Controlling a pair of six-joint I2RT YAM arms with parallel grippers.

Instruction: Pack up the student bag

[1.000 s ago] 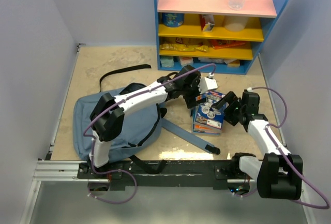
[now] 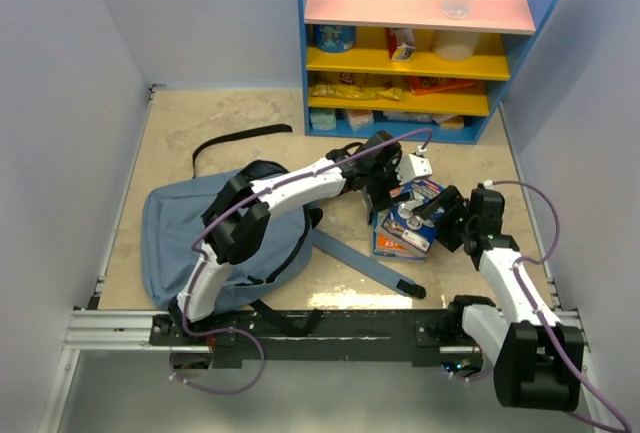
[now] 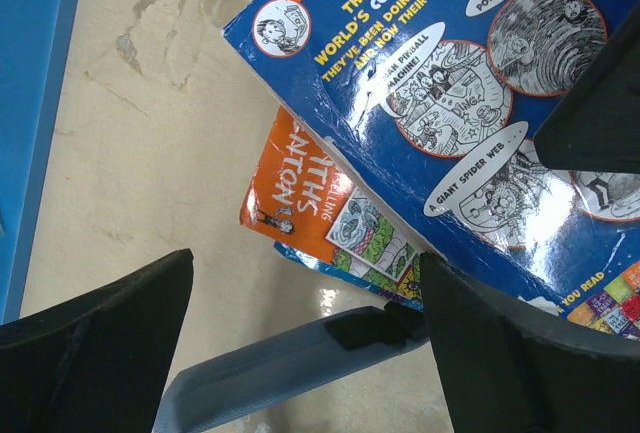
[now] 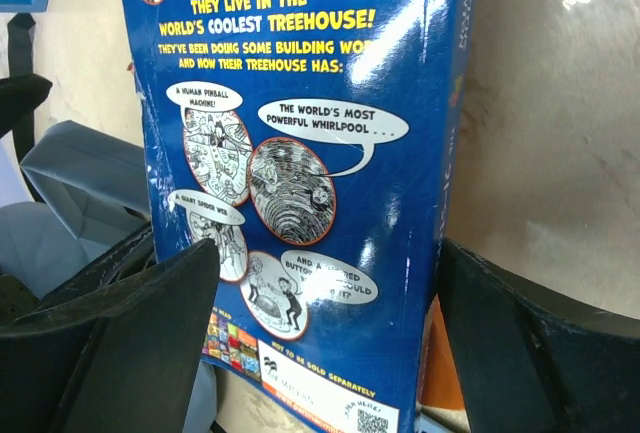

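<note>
A blue treehouse book [image 2: 412,221] lies slanted on top of an orange-covered book [image 3: 298,185] in the top view. Over the pile's left side, my left gripper is open; one finger overlaps the blue book's edge, with floor and the orange book's corner showing in the gap. On the right side, my right gripper has its fingers apart, one against the spine edge and the other over the cover. Whether it grips the book is unclear. The blue-grey bag [image 2: 215,218] lies flat at the left, partly behind my left arm.
A bag strap [image 2: 365,268] stretches across the floor just below the books. Behind stands a blue shelf [image 2: 400,134] with yellow boards holding packets and containers. Bare floor shows at the far left and right of the books.
The blue book has turned clockwise, its upper end shifted right, off square with the book beneath. My left gripper has moved rightward over the pile; the right arm has shifted slightly.
</note>
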